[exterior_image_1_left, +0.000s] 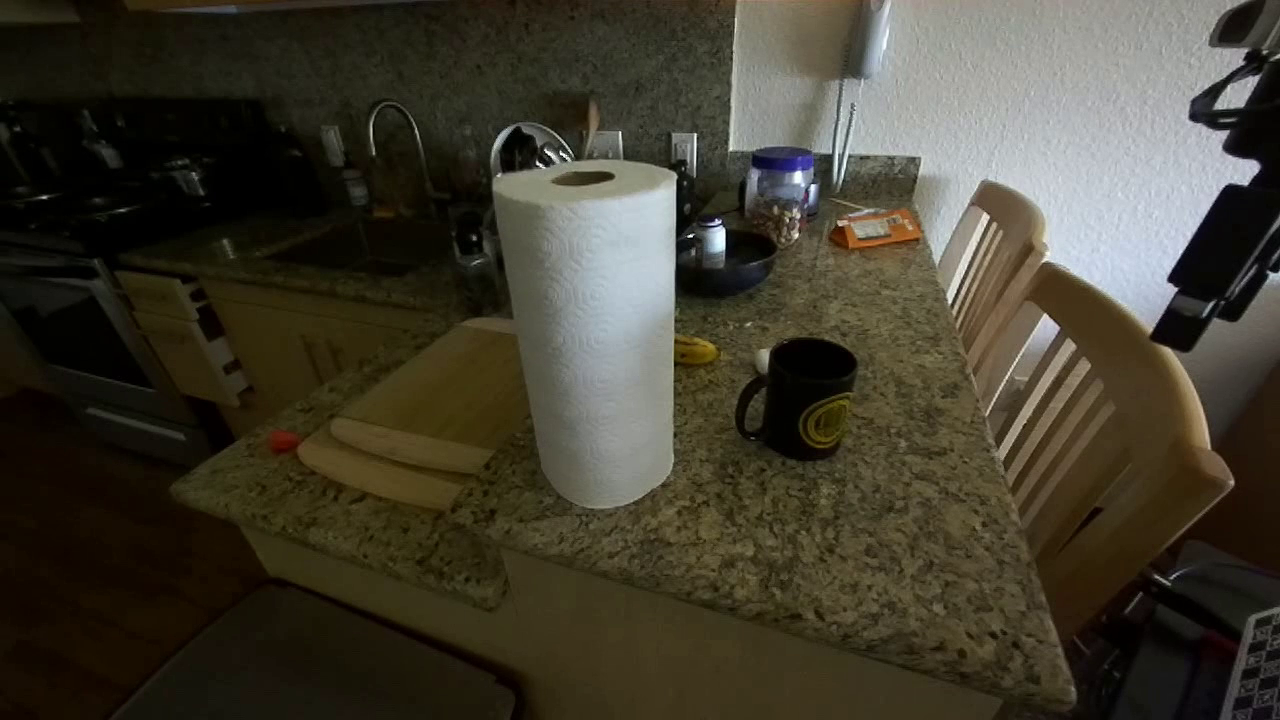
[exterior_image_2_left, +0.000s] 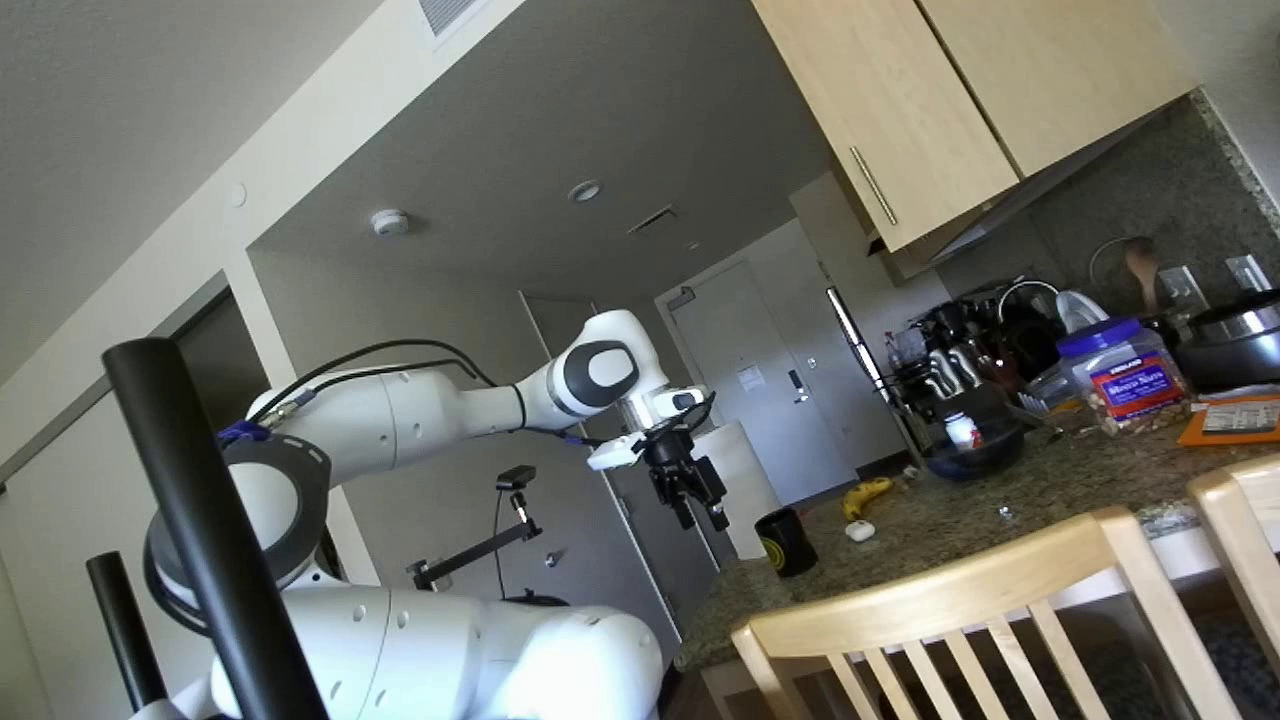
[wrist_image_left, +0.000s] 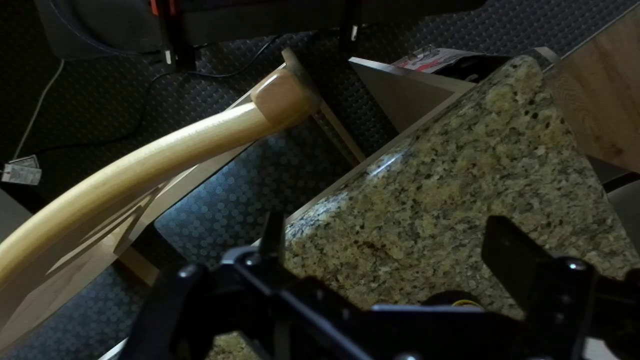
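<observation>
A black mug (exterior_image_1_left: 812, 402) with a yellow emblem stands upright on the granite counter, its handle toward the paper towel roll (exterior_image_1_left: 600, 348). My gripper (exterior_image_2_left: 705, 518) hangs in the air by the counter's chair side, well above the surface and apart from the mug. In the wrist view the gripper is open, its two black fingers wide apart with only bare counter (wrist_image_left: 432, 198) far below between them. Just a sliver of the mug (wrist_image_left: 451, 298) shows there, behind the gripper's body. A yellow banana (exterior_image_1_left: 695, 350) and a small white object (exterior_image_2_left: 860, 530) lie beyond the mug.
Wooden cutting boards (exterior_image_1_left: 408, 408) lie left of the roll. Farther back are a dark pan (exterior_image_1_left: 728, 266) holding a white bottle (exterior_image_1_left: 710, 244), a purple-lidded nut jar (exterior_image_1_left: 780, 198) and an orange packet (exterior_image_1_left: 876, 228). Wooden chairs (exterior_image_1_left: 1098, 420) line the right edge. The counter's front right corner is clear.
</observation>
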